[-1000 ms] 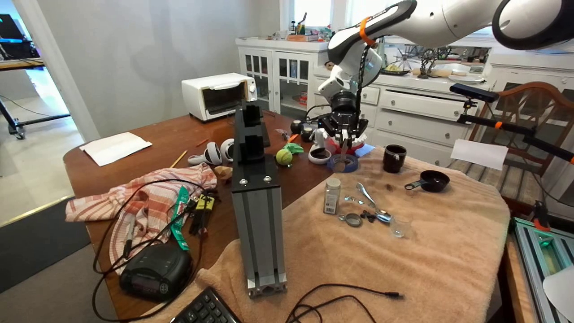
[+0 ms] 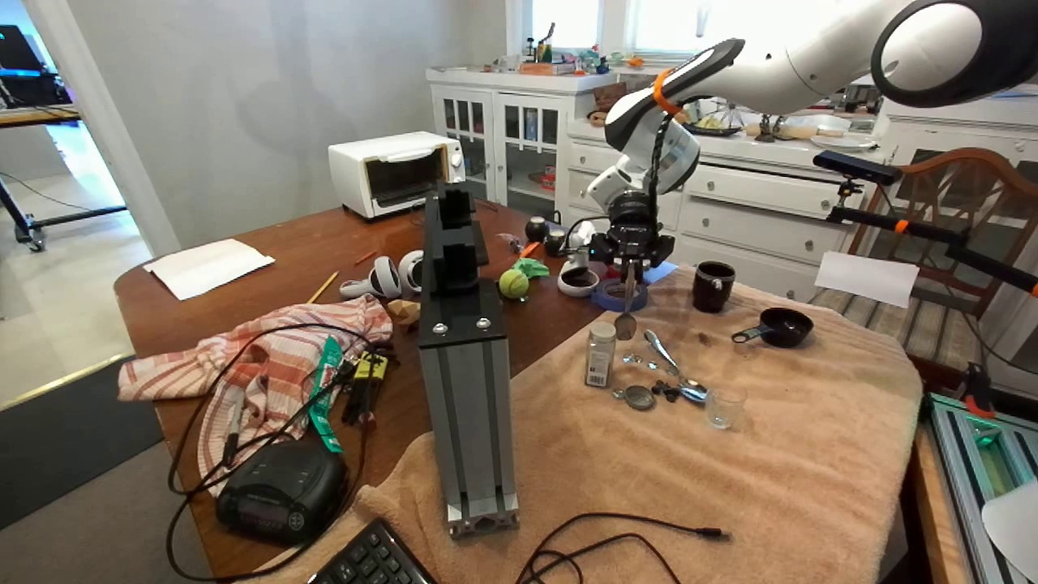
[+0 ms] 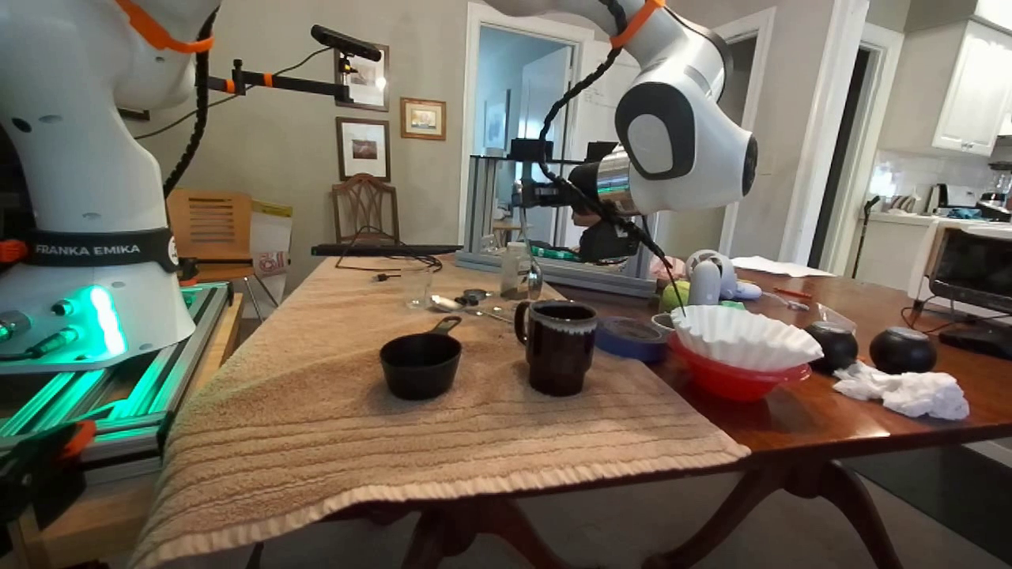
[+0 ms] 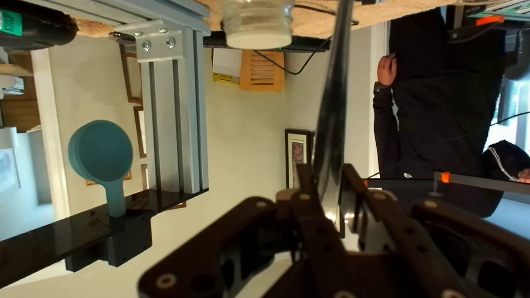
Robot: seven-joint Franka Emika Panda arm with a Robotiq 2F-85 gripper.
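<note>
My gripper [image 2: 630, 261] is shut on the handle of a metal spoon [image 2: 625, 326], whose bowl hangs downward near a clear jar [image 2: 600, 355] with a pale lid. In the wrist view the spoon's shiny handle [image 4: 333, 104] runs up from between the fingers, its far end cut off by the frame's edge. The same view shows the jar [image 4: 257, 22] to the left of the spoon, apart from it. From the other side, the spoon [image 3: 534, 275] overlaps the jar [image 3: 516, 270]; whether they touch cannot be told there.
A dark mug [image 2: 713, 286] and a small black pan [image 2: 784, 328] stand on the tan towel [image 2: 778, 438]. Metal utensils [image 2: 692, 389], a round strainer [image 2: 639, 397] and a clear glass [image 2: 724, 409] lie close by. A tall aluminium frame [image 2: 472, 418] rises at the left.
The gripper has shifted slightly right, and the spoon's bowl has moved right and nearer the camera, from over the blue tape to beside the jar. The objects on the towel look unmoved.
</note>
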